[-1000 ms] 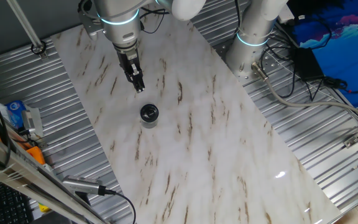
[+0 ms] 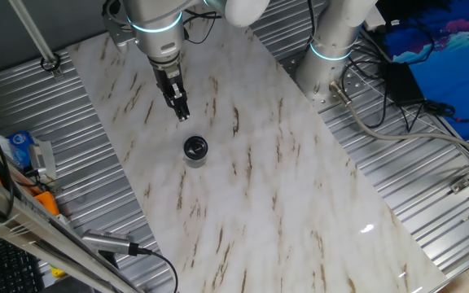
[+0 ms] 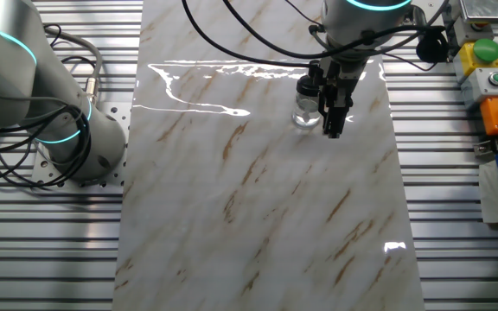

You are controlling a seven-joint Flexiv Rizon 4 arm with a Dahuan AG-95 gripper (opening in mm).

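Observation:
A small clear jar with a black lid (image 2: 195, 148) stands upright on the marble-patterned tabletop (image 2: 243, 203). Just behind it in the first exterior view, my black gripper (image 2: 182, 115) hangs pointing down, apart from the jar, its fingertips close together. From the second exterior view, the gripper (image 3: 332, 131) partly covers the jar (image 3: 306, 114), whose clear body and some of the dark lid show to its left. Nothing shows between the fingers, but whether they are fully shut is hard to make out.
The robot's base (image 2: 320, 73) stands on the slatted metal bench beside the tabletop. A grey cylindrical device with a cable (image 2: 111, 243) lies off the tabletop's left edge. Control buttons (image 3: 486, 50) line the far right in the second exterior view. Most of the tabletop is clear.

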